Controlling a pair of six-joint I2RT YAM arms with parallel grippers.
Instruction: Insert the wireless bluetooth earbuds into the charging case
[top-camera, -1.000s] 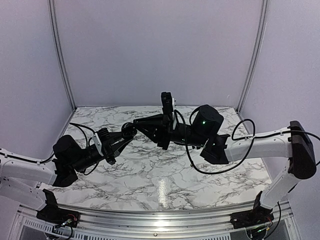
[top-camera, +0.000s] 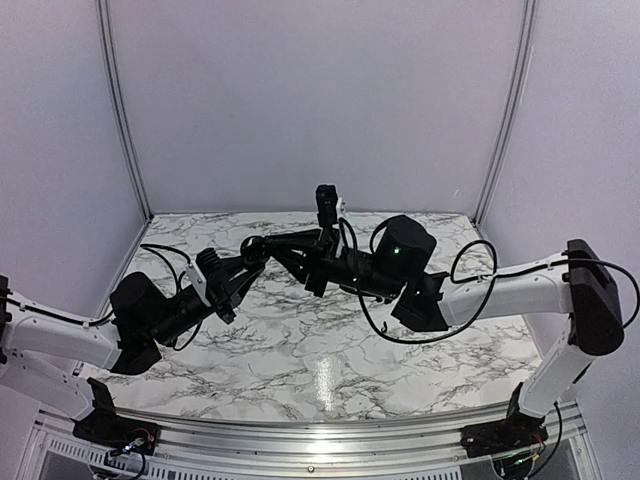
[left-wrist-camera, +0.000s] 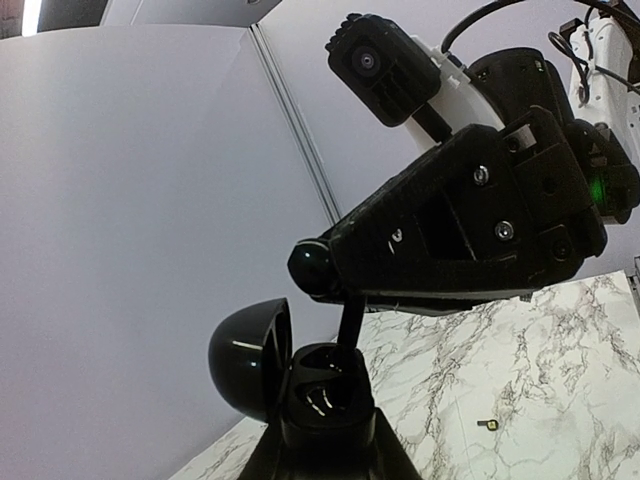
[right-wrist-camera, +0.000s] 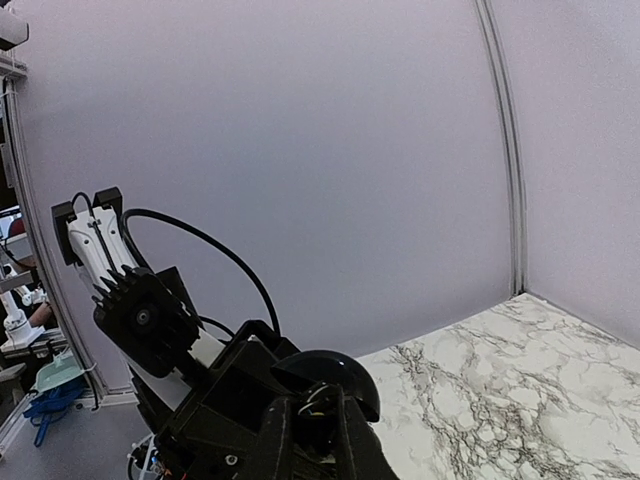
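Observation:
The black charging case (left-wrist-camera: 325, 410) is held upright by my left gripper (top-camera: 249, 275), its domed lid (left-wrist-camera: 242, 357) swung open and its two wells facing up. Just above the wells my right gripper (top-camera: 273, 243) is shut on a small black earbud (left-wrist-camera: 311, 267), with a thin stem pointing down into the case. In the right wrist view the case's lid (right-wrist-camera: 322, 372) shows behind the right fingertips; the earbud there is mostly hidden.
The marble table (top-camera: 330, 370) below is largely clear. A small yellow-and-dark object (left-wrist-camera: 488, 425) lies on it in the left wrist view. White walls surround the table.
The right arm has shifted slightly left since about a second ago, and my left gripper slightly toward the back. Little differs from the most recent earlier top frame.

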